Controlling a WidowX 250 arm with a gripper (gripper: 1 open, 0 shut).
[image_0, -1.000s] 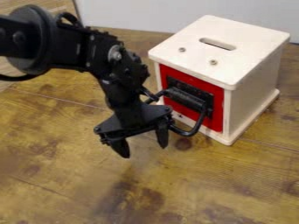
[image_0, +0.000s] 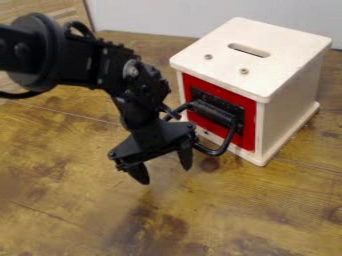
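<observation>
My black gripper (image_0: 162, 167) hangs low over the wooden floor, pointing down, with its fingers apart and nothing seen between them. To its right stands a white wooden box (image_0: 286, 115) with a red front panel (image_0: 243, 139) and a black fitting on it. A curved black cable or tube runs from beside my wrist across that front.
The box has a slot and two round marks on its top (image_0: 274, 40). Bare wooden floor (image_0: 80, 210) lies to the left and in front. A pale wall runs along the back.
My arm and gripper have shifted very slightly down in the view. The box has not moved.
</observation>
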